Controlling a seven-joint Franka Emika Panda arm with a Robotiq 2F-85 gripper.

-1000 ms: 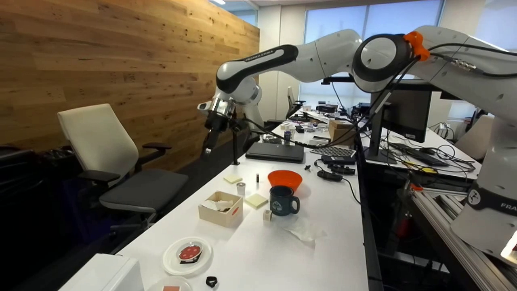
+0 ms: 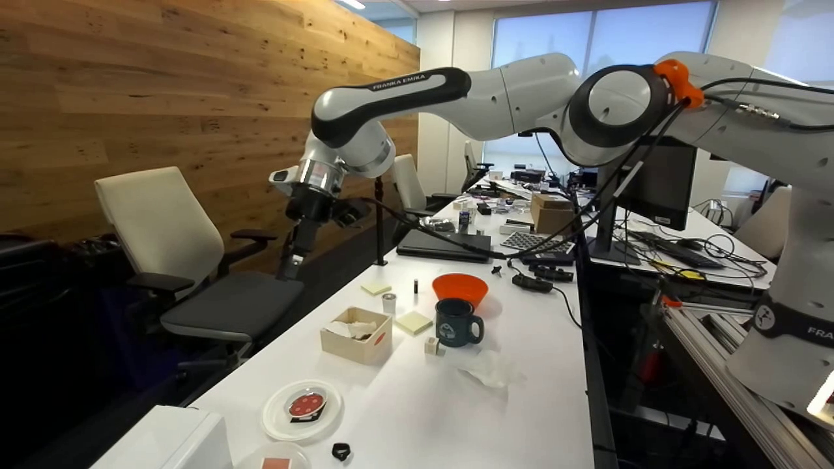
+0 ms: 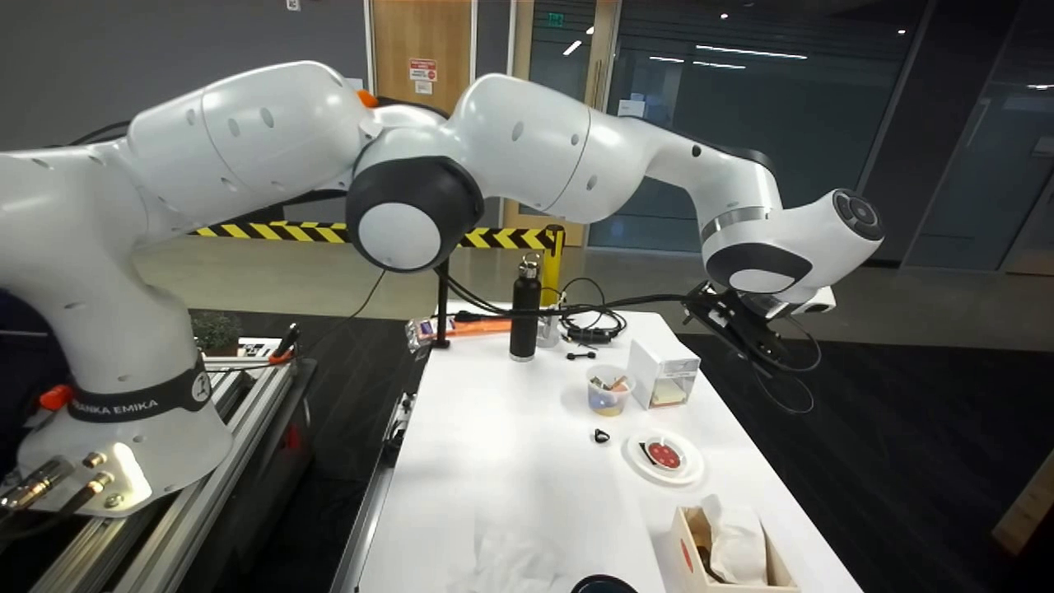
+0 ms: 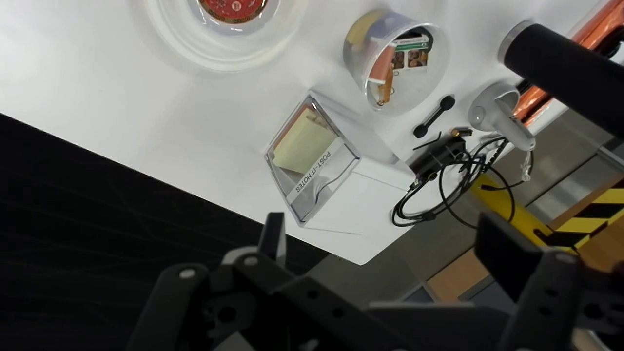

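Note:
In the wrist view my gripper has its two fingers wide apart, nothing between them. Past the fingertips stands the white and clear Post-it notes box point(image 4: 327, 169), with yellow and orange notes behind its labelled front. Exterior view 2 has my gripper point(image 3: 766, 346) high beyond the table's edge, to the right of the box point(image 3: 664, 374) and apart from it. A clear cup point(image 3: 608, 390) of small packets stands beside the box. Yellow note pads point(image 2: 414, 322) lie on the table near the wooden box point(image 2: 358, 336) in exterior view 1.
A white plate point(image 3: 664, 459) with a red-patterned dish sits near the cup. A black bottle point(image 3: 525, 311) and cables occupy the table's end. An orange bowl point(image 2: 460, 289) and dark mug point(image 2: 458, 323) stand farther along. Bare table point(image 3: 494, 435) lies along the robot's side.
In exterior view 1 the arm has swung left and lower, carrying my gripper nearer the camera over the chair side. The table objects look unmoved.

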